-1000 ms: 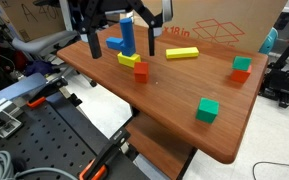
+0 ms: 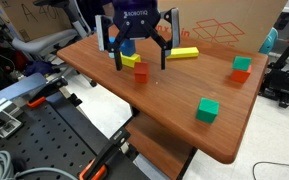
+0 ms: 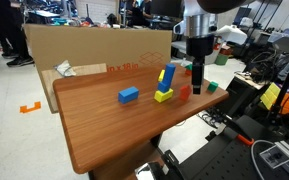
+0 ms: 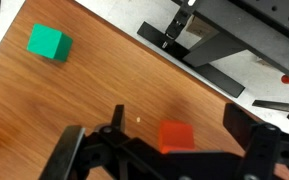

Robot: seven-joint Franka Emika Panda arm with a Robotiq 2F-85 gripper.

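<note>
Above the wooden table (image 2: 189, 85), my open gripper (image 2: 141, 65) points down with a red block (image 2: 141, 73) below and between its spread fingers. The wrist view shows that red block (image 4: 176, 136) in the gap of the gripper, partly toward the lower edge. No contact with it shows. In the second exterior view the red block (image 3: 184, 91) stands on the table close to a dark finger (image 3: 197, 80).
A green block (image 2: 207, 110) lies near the front right, and a green block (image 2: 242, 63) sits on a red one (image 2: 240, 76) farther back. A long yellow block (image 2: 182, 53) lies behind. Near the gripper, an upright blue block (image 3: 166, 75) rises by a yellow one (image 3: 163, 97); another blue block (image 3: 128, 95) lies apart.
In the first exterior view my gripper has moved right and somewhat lower, coming over the red block. It has stayed open, and the blocks appear unmoved.
</note>
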